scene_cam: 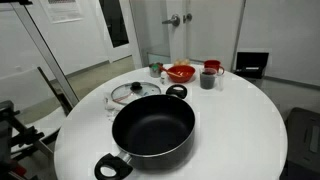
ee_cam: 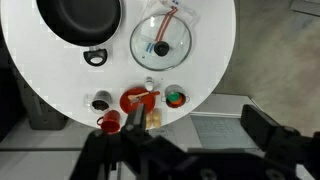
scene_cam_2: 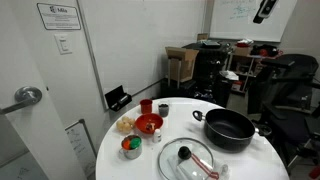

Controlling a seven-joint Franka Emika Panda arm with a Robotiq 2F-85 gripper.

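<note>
My gripper is high above the round white table, its dark fingers spread wide with nothing between them; exterior view 2 catches part of it at the top right. A black two-handled pot (scene_cam: pixel 154 125) stands upright and empty at the front of the table in exterior view 1. Beside it lies a glass lid (ee_cam: pixel 160 41) with a dark knob, partly over a white cloth (ee_cam: pixel 182 14) with red and blue stripes. A red bowl (scene_cam_2: pixel 149 123) with something light inside sits near the table's edge.
Around the bowl are a red mug (ee_cam: pixel 109 121), a dark grey cup (ee_cam: pixel 101 100), a small shaker (ee_cam: pixel 150 83), a metal tin (scene_cam_2: pixel 132 147) with green and red contents, and yellowish items (scene_cam_2: pixel 125 125). Bare table (scene_cam: pixel 240 130) lies right of the pot in exterior view 1.
</note>
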